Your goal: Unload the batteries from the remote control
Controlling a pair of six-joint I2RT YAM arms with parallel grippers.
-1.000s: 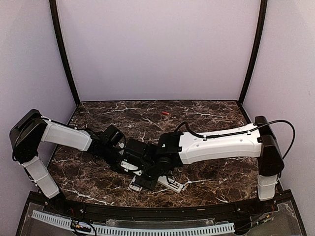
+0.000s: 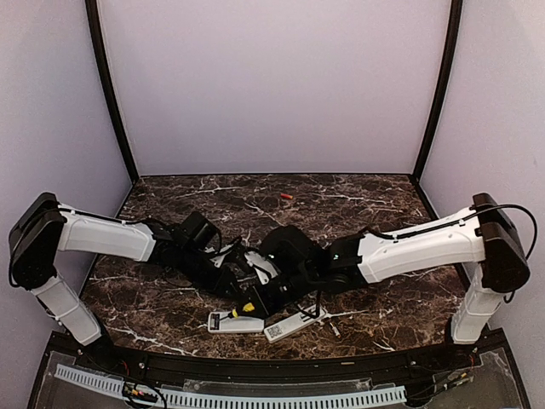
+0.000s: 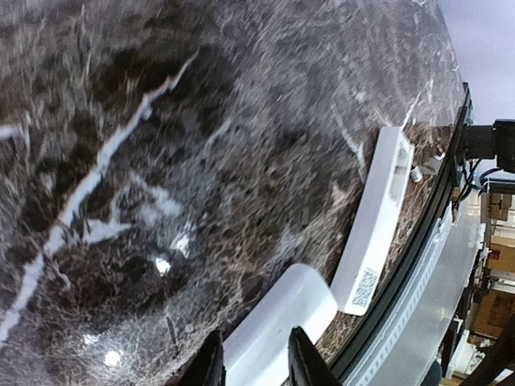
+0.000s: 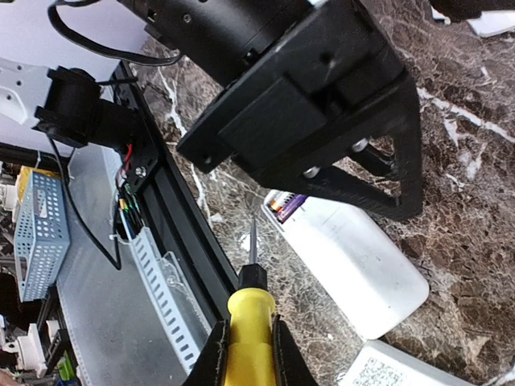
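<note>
A yellow-handled screwdriver (image 4: 251,322) is clasped by my right gripper, its thin metal tip pointing toward a white remote (image 4: 354,269). Purple-wrapped battery ends (image 4: 288,205) show in that remote's open compartment; the tip appears apart from them. My left gripper has its fingers spread over the closed end of the same remote (image 3: 294,310), with no firm hold on it to be seen. In the top view both grippers crowd together above the remote (image 2: 247,325), partly hiding it.
A second white remote (image 2: 294,326) lies close by on the right, its compartment open. Beside it is a small loose battery (image 2: 335,330). A red object (image 2: 286,196) lies at the back. The black frame rail (image 2: 272,358) borders the front; the marble table's back half is otherwise clear.
Since a second ago, my right arm has shifted rightward and the screwdriver handle has come into view. Both remotes lie at different angles. My left gripper has moved slightly toward the right gripper.
</note>
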